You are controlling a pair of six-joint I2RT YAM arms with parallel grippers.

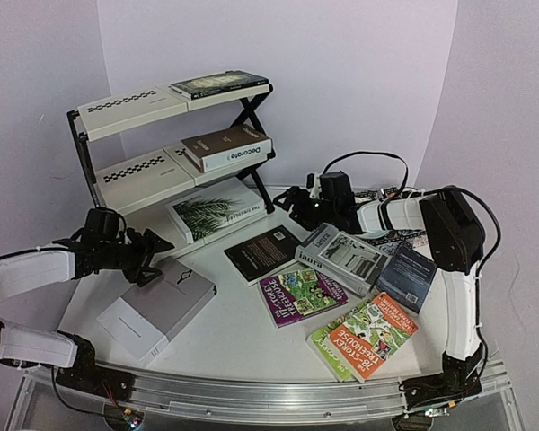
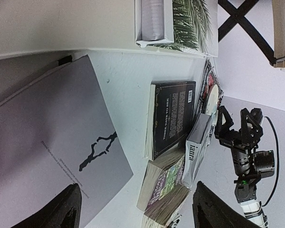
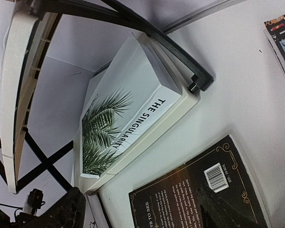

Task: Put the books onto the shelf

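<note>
My left gripper (image 1: 148, 256) hangs open above the large grey book (image 1: 157, 310) at the front left; nothing shows between its fingers in the left wrist view. The right gripper (image 1: 292, 202) is open and empty, over the table at the rack's right end, near the black book (image 1: 260, 251). The Singularity book (image 3: 121, 111) lies on the bottom shelf, a brown Decorate book (image 1: 225, 144) on the middle, a dark book (image 1: 217, 84) on top. Loose books include the grey boxed one (image 1: 341, 260), a purple Treehouse book (image 1: 301, 296), an orange one (image 1: 377, 337) and a navy one (image 1: 404, 274).
The three-tier rack (image 1: 126, 184) fills the back left, with free space on each tier's left half. A patterned pile at the back right is partly hidden under the right arm. Bare table shows at front centre.
</note>
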